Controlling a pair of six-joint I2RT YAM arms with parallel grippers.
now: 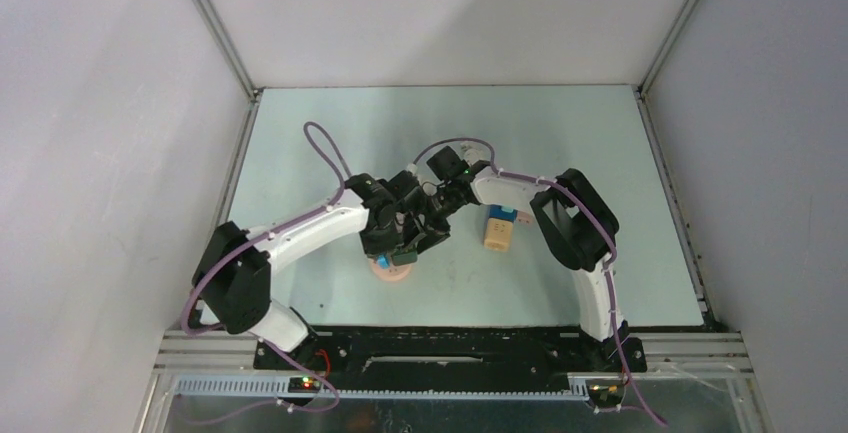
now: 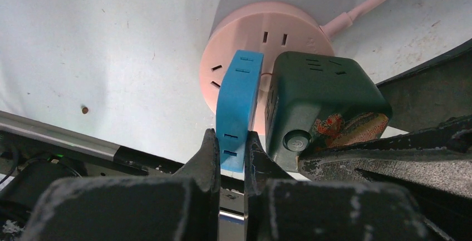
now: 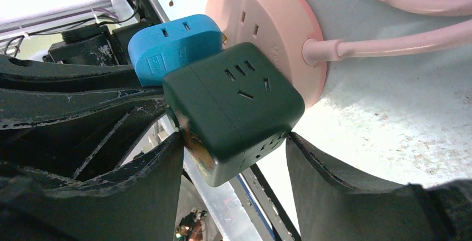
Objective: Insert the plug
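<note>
A pink round power strip [image 2: 234, 35] lies on the table, its cable leading away. A blue plug adapter [image 2: 236, 102] is held over it by my left gripper, shut on it. Right beside it sits a dark green cube adapter [image 2: 323, 91], also over the strip [image 3: 261, 7], with my right gripper around it, a fingertip at each side; whether both grip it I cannot tell. In the right wrist view the blue adapter [image 3: 175, 46] is just behind the green one [image 3: 222, 102].
A tan and blue block [image 1: 497, 235] and a pink piece lie right of the grippers, inside the bend of the right arm. The back and right of the table are clear; the front rail [image 2: 67, 135] is near the strip.
</note>
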